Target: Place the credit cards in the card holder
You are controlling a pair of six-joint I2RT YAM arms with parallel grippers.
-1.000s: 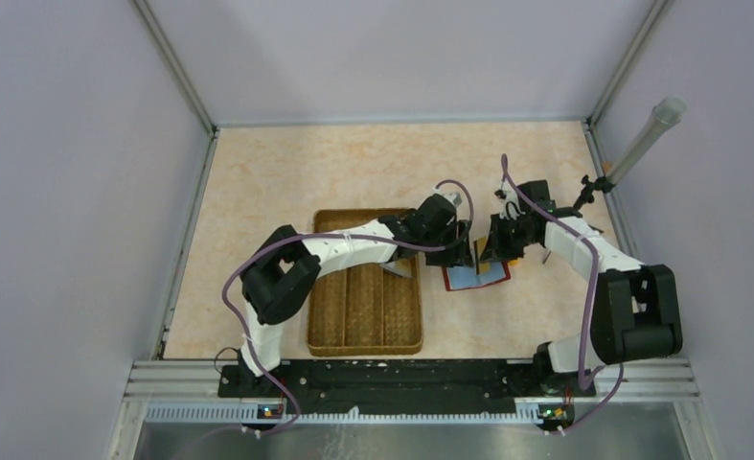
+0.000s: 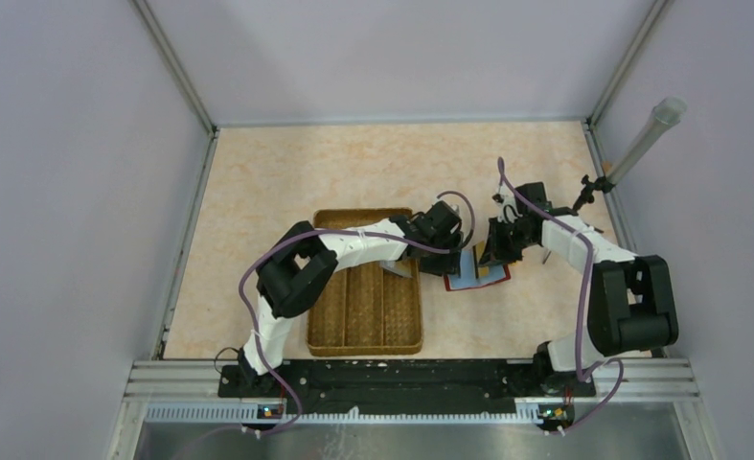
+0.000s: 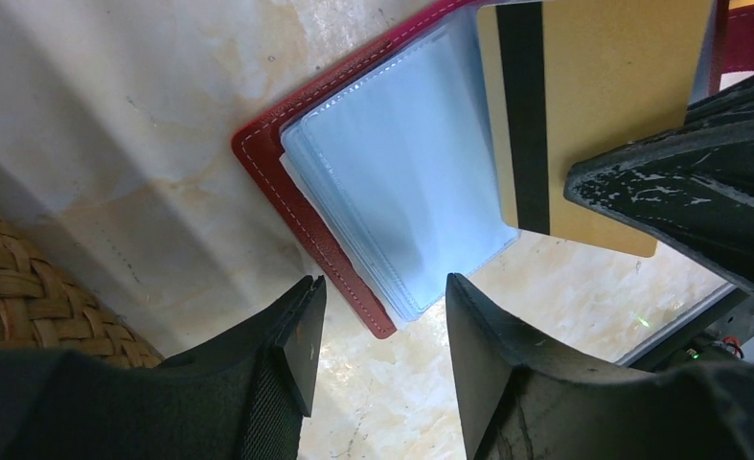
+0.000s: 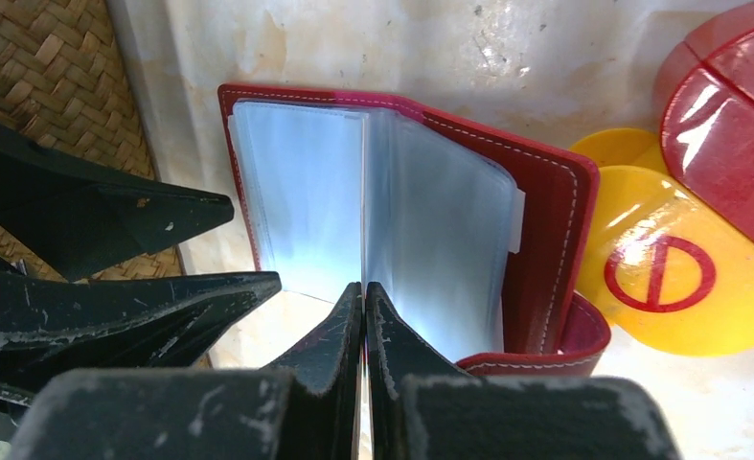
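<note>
The card holder (image 4: 306,201) lies spread open on the table, dark red outside with pale blue clear sleeves. A gold card with a black stripe stands over the sleeves; it appears edge-on in the right wrist view. My right gripper is shut on that card. One of its dark fingers (image 3: 679,187) lies across the card's face in the left wrist view. Whether the card's lower edge is inside a sleeve I cannot tell. Near the holder's left corner, my left gripper stands part open, nothing gripped between its fingers.
A woven basket (image 2: 365,351) with dividers lies under the left arm, close to the holder, with something pale (image 2: 398,267) inside. A yellow and red object (image 4: 679,259) sits against the holder's far side. The table in front of the holder is clear.
My left gripper has shifted slightly left and toward the table's front edge. My right arm, with the gold card, has hardly moved.
</note>
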